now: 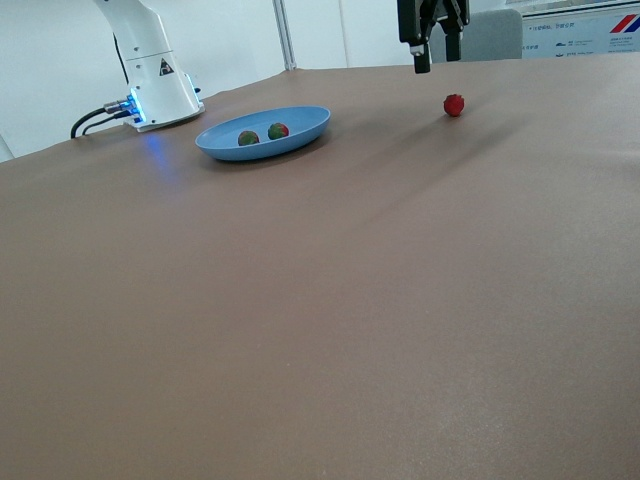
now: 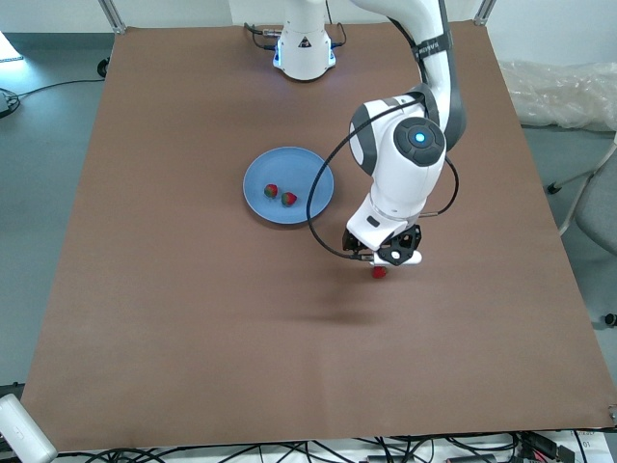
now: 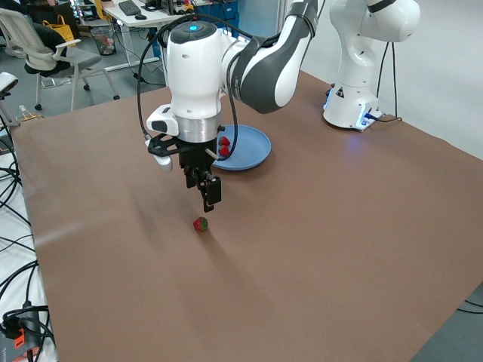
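Observation:
A loose strawberry (image 2: 379,272) lies on the brown table, right of the blue plate (image 2: 289,212), which holds two strawberries (image 2: 288,200). In the top view the black gripper (image 1: 438,55) hangs above and slightly left of the loose strawberry (image 1: 453,105), its two fingers apart with nothing between them. In the right view the gripper (image 3: 208,204) is just above that strawberry (image 3: 200,224). In the left view that strawberry is mostly visible, just below the arm's wrist.
The arm's own white base (image 2: 304,53) stands at the table's back, beyond the plate. Most of the brown tabletop (image 2: 241,338) is clear. Cables lie along the edge below it.

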